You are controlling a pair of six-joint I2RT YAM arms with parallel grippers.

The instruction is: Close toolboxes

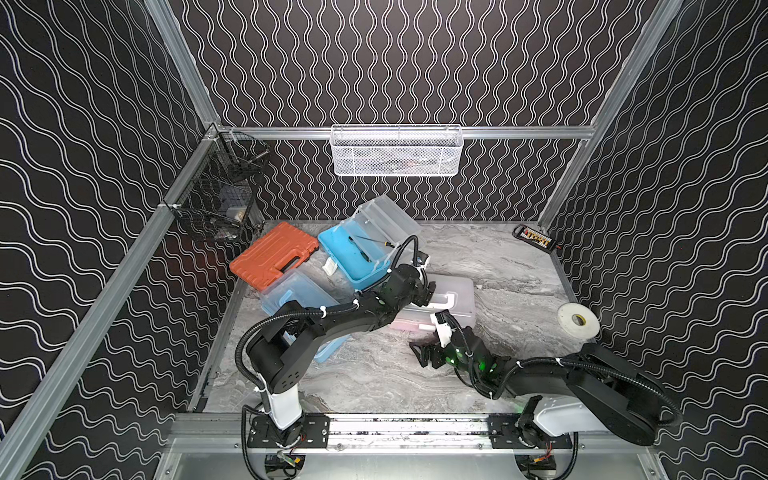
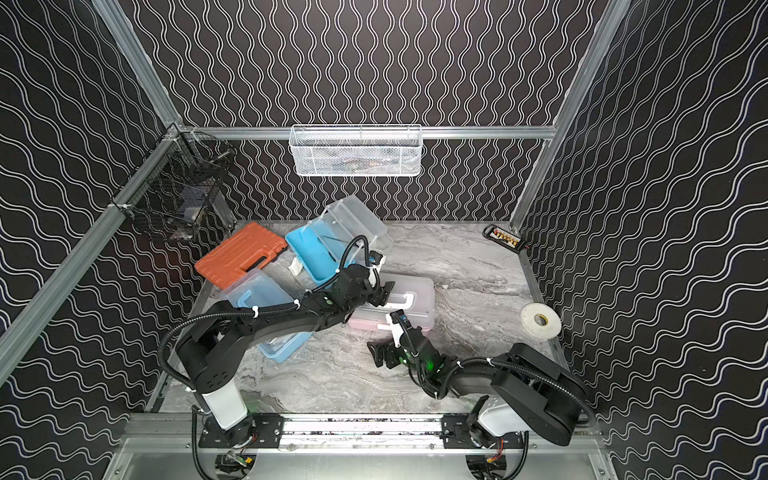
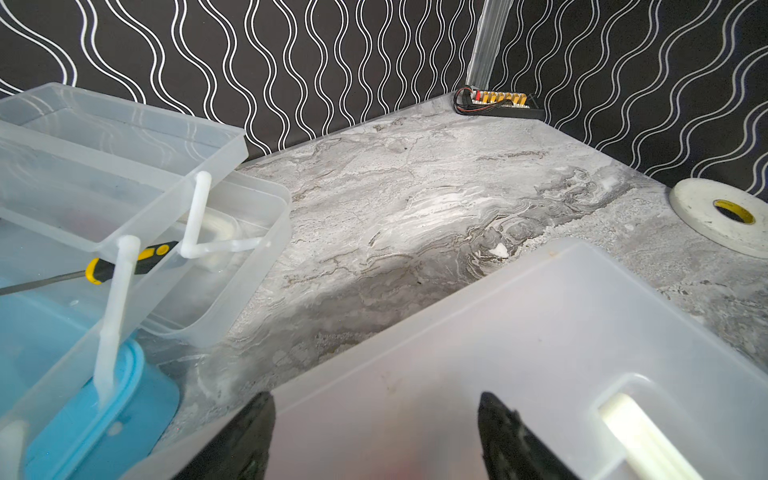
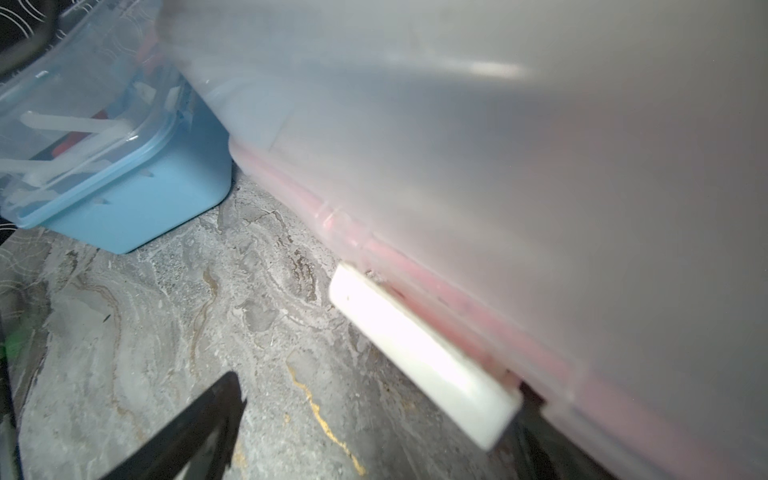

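A pink toolbox with a frosted lid point(image 1: 458, 289) and white handle sits mid-table, the lid lying over its base. My left gripper is at this lid, its fingers apart with nothing gripped. From the box's front juts a white latch point(image 4: 420, 352), sticking outward. My right gripper stands open low at that front; the latch lies between its fingers, near the right one, and contact cannot be told. Behind, a blue toolbox point(image 1: 342, 254) stands open, its clear lid point(image 1: 392, 216) swung back. Another blue toolbox point(image 4: 172, 188) with clear lid is partly hidden by my left arm.
An orange case point(image 1: 273, 254) lies shut at the left. A screwdriver point(image 3: 132, 262) shows in the open blue toolbox. A tape roll point(image 1: 578, 320) and a small black terminal strip point(image 1: 533, 237) lie at the right. The table's right part is otherwise clear.
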